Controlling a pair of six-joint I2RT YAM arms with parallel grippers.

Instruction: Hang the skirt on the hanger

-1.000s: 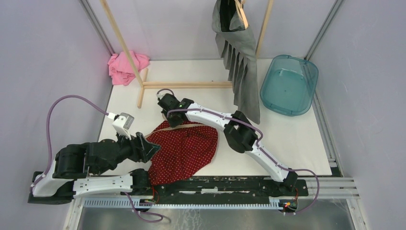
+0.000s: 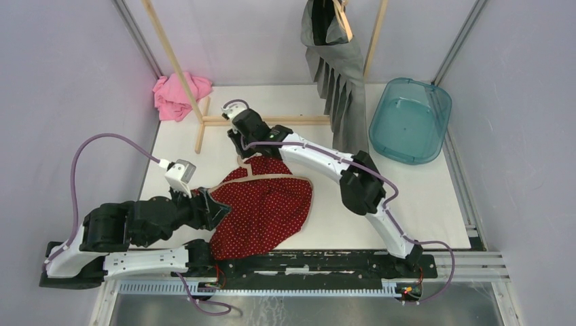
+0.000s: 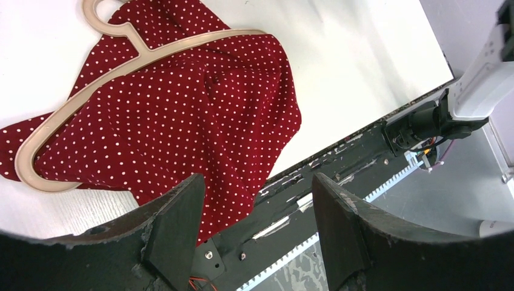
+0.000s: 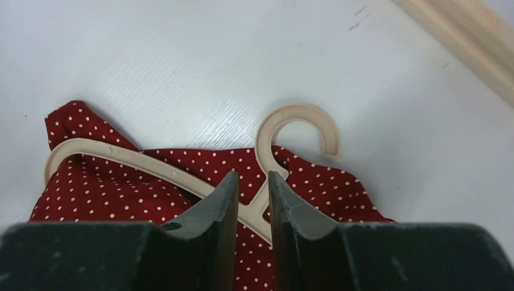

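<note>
The dark red skirt with white dots (image 2: 265,210) lies on the table. A beige hanger (image 3: 142,57) is at its upper part, its long bar across the cloth and both bar ends by the skirt's sides. The hanger's hook (image 4: 297,111) points away from the skirt, partly over red cloth. My right gripper is near the hanger's hook, its fingers a narrow gap apart; the neck shows through that gap, and no grip on it shows. Off the skirt's left side hovers my left gripper, part open and empty.
Beyond the skirt stands a wooden rack (image 2: 285,120), with a grey garment (image 2: 348,95) hanging on its right. Pink cloth (image 2: 178,95) lies back left and a teal bin (image 2: 412,122) sits back right. The table's front right is clear.
The right gripper has gone from covering the hanger's neck to near the hook. The skirt and hanger have shifted slightly right since about a second ago. The left arm barely moved.
</note>
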